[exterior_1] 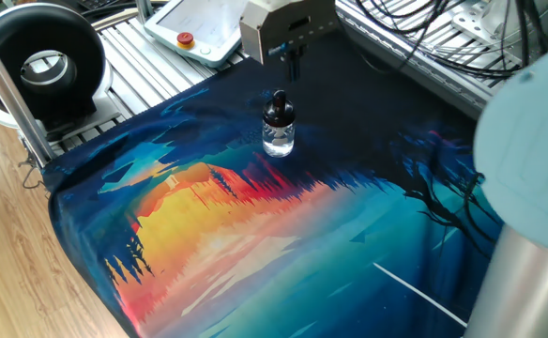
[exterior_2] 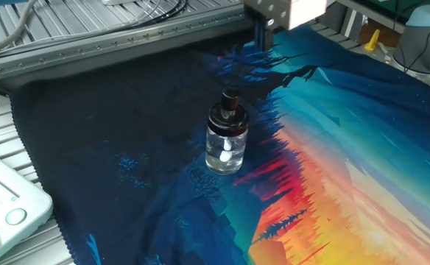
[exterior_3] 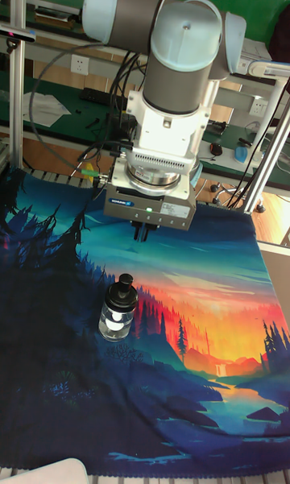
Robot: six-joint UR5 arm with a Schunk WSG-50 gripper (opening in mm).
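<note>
A small clear glass bottle (exterior_1: 279, 141) with a black dropper cap stands upright on the printed cloth (exterior_1: 255, 244). Clear liquid shows inside the bottle (exterior_2: 226, 153) in exterior view 2. My gripper (exterior_1: 294, 68) hangs above the cloth, apart from the bottle and higher than its cap. Its two thin black fingers sit close together, and nothing shows between them. From exterior view 3, the gripper (exterior_3: 141, 233) is on the arm's side of the bottle (exterior_3: 117, 316), which stands clear of it. Only part of the gripper (exterior_2: 263, 40) appears at the top of exterior view 2.
A teach pendant (exterior_1: 197, 26) with a red button lies at the table edge. Beside it stands a black round spool-like object (exterior_1: 44, 64). Cables (exterior_1: 415, 23) gather by the metal rail. The cloth around the bottle is bare, with slight folds.
</note>
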